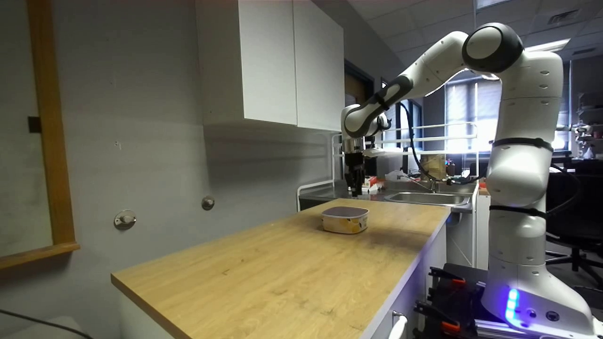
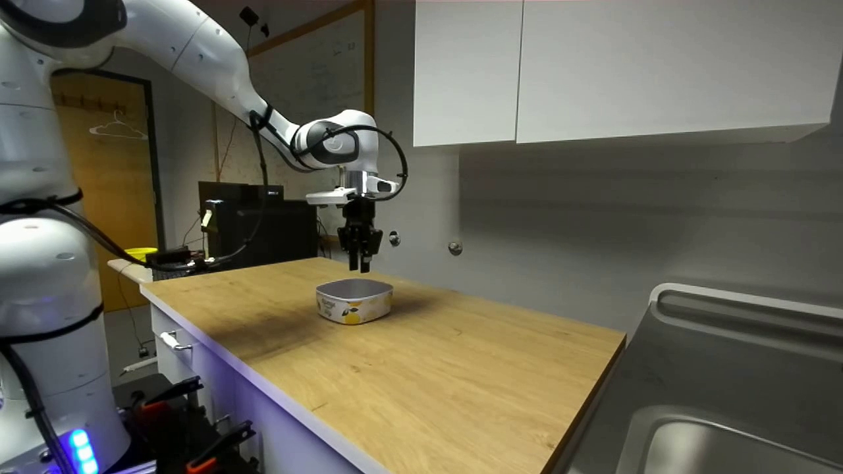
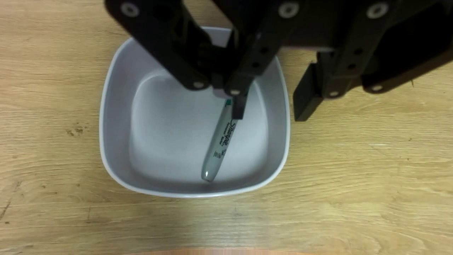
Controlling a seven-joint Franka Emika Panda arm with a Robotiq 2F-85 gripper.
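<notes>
A grey Sharpie marker with a green band lies inside a square, round-cornered bowl, grey within. Outside, the bowl is pale with a lemon pattern; it stands upright on the wooden counter. In the wrist view my gripper is open, one finger over the marker's upper end and the other past the bowl's right rim. Nothing is between its fingers. From the side, the gripper hangs above the bowl, fingers down and apart from it. The marker is out of sight in both exterior views.
Bare wooden countertop surrounds the bowl on all sides. White cabinets hang on the wall above the back of the counter. Beyond the counter's end is a metal sink.
</notes>
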